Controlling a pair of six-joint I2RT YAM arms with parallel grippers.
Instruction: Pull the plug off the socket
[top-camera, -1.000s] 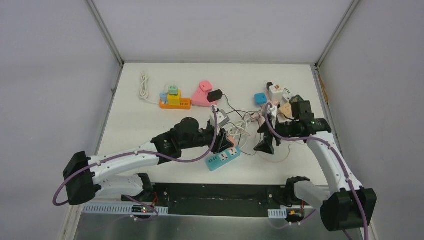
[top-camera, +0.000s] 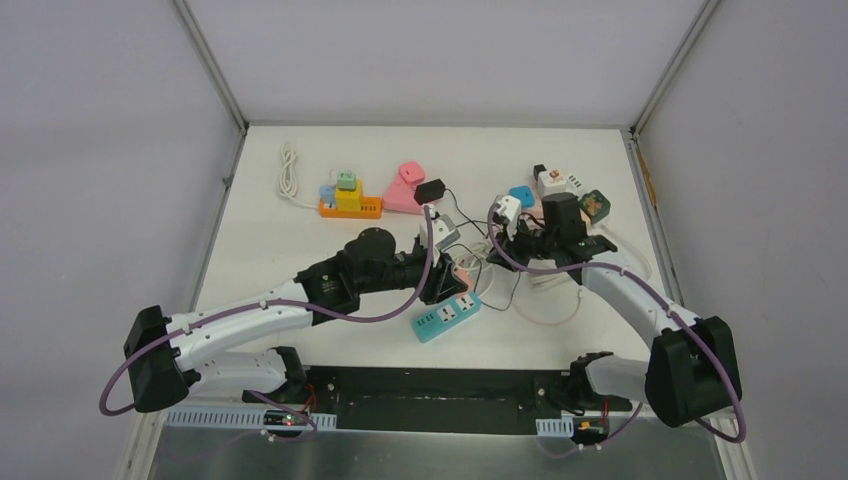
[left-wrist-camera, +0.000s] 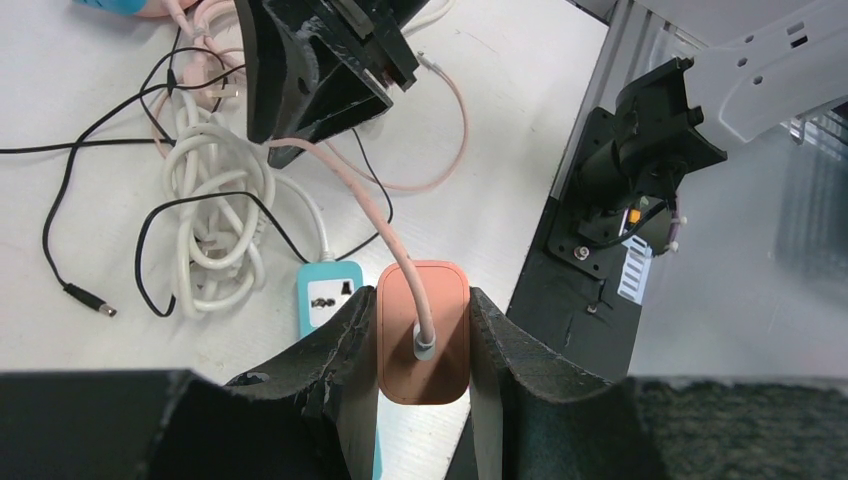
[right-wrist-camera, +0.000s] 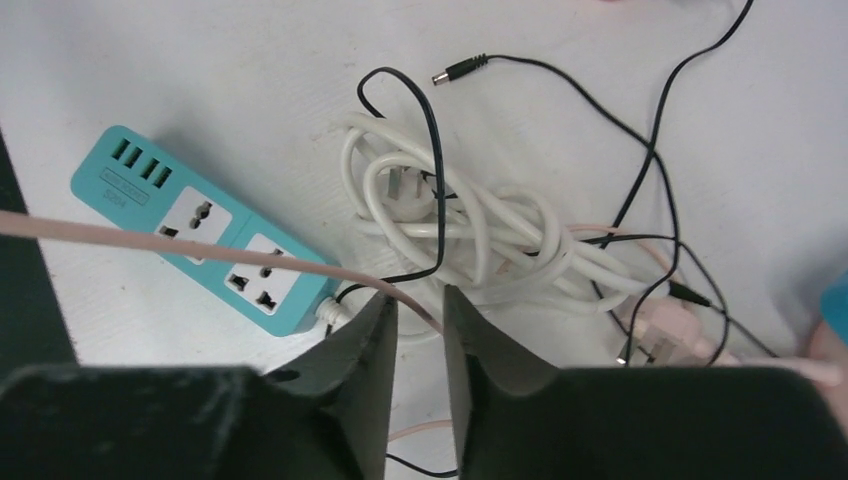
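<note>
Held between the fingers of my left gripper is a salmon-pink plug (left-wrist-camera: 423, 375), its pink cable (left-wrist-camera: 392, 243) leading up to my other gripper. The teal power strip (top-camera: 447, 317) lies flat below; in the right wrist view both outlets (right-wrist-camera: 195, 222) on the strip (right-wrist-camera: 125, 190) show empty, and the plug is apart from them. My right gripper is partly open above the tangled cords, with the pink cable (right-wrist-camera: 300, 265) running to the gap between its fingertips. Whether the pads touch the cable cannot be told.
A coiled white cord (right-wrist-camera: 480, 230) and thin black cables (right-wrist-camera: 655, 160) lie under the right gripper. An orange strip with stacked plugs (top-camera: 350, 200) stands at back left, a pink block (top-camera: 404, 190) at back centre, a blue block (top-camera: 522, 196) and others at back right.
My right gripper has moved left and back in the top view, over the cord tangle. The left arm and its pink plug have barely moved.
</note>
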